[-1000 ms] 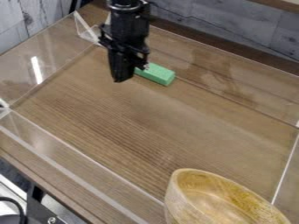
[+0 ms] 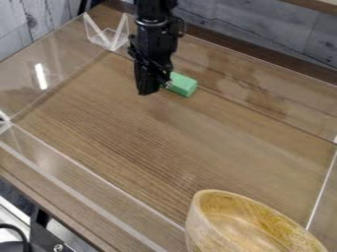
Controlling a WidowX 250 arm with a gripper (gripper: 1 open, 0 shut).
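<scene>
The black robot gripper [image 2: 148,77] hangs from the arm at the top centre of the wooden surface, pointing down. Just to its right a green block [image 2: 182,85] lies on the wood, partly behind the gripper. The fingers are small and dark, and I cannot tell whether they are open or shut.
A cream-yellow oval container [image 2: 243,224] sits at the front right edge. Clear plastic pieces stand at the back left and left edge. A grey wall runs along the back right. The middle and front of the wooden surface [image 2: 145,148] are clear.
The gripper has moved slightly to the right, toward the green block. The block looks unmoved.
</scene>
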